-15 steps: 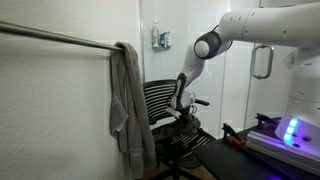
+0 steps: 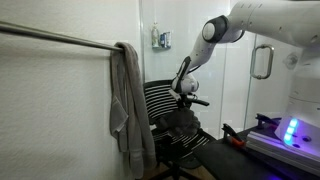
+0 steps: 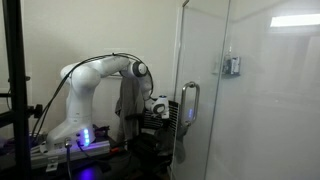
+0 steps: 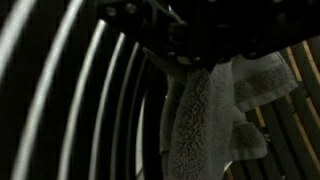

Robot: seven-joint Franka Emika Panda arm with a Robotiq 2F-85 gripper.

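My gripper (image 2: 184, 101) is above the seat of a black chair (image 2: 160, 97), in front of its slatted back. In the wrist view the gripper is shut, and a grey towel (image 4: 200, 125) gathers up to its fingertips and hangs beneath them in folds. A dark cloth-like heap (image 2: 181, 121) shows under the gripper in exterior view 1. Much of the towel and the exact grip are hidden by the dark fingers. Exterior view 2 shows the gripper (image 3: 163, 114) small, close to the chair back.
Another grey towel (image 2: 131, 105) drapes over a wall rail (image 2: 55, 37) left of the chair. A glass panel (image 3: 207, 85) with a metal handle (image 3: 190, 102) stands beside the work area. A black table surface (image 2: 235, 158) lies near the robot's base.
My gripper has risen from low over the chair seat, and the arm has lifted with it. The dark heap below now shows more openly. The towel on the rail has not moved.
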